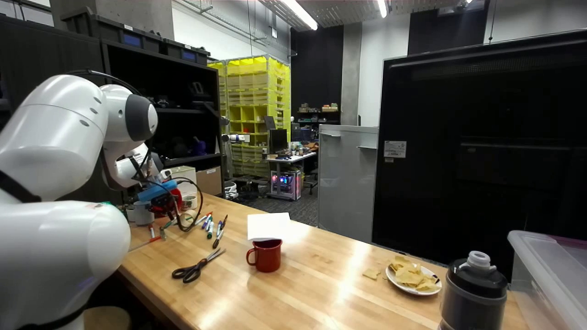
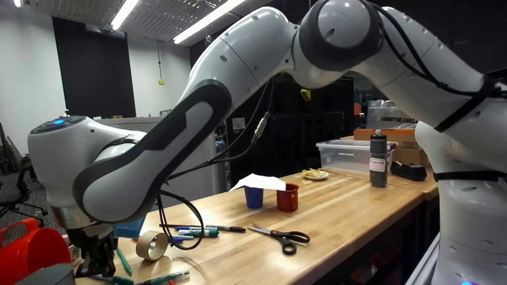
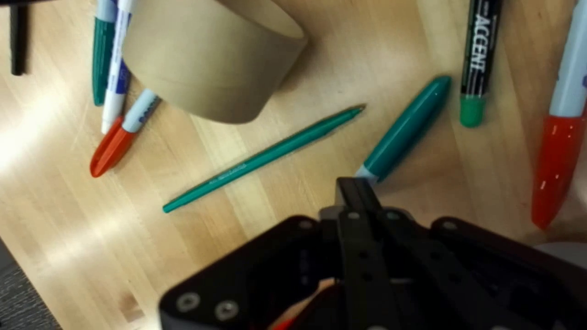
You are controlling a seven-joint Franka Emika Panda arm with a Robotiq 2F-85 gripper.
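Note:
My gripper is shut, and nothing shows between its fingertips. Just past the tips lies a green-capped marker (image 3: 408, 129); the fingers cover its other end, and whether they touch it I cannot tell. A thin green pen (image 3: 264, 157) rests on the wood to the left of the tips in the wrist view. Above that pen is a tan tape roll (image 3: 214, 60). In exterior view 2 the gripper (image 2: 97, 271) points down, low over the table's far left end, close to a grey cup (image 2: 50, 275).
Around the gripper lie several more markers, among them a red-capped one (image 3: 558, 165) and a black Accent one (image 3: 479, 60). A red container (image 2: 35, 249) stands close by. Scissors (image 2: 280, 235), a red mug (image 2: 287, 197) and a blue cup under paper (image 2: 254, 197) are farther along. The table's middle is mostly clear.

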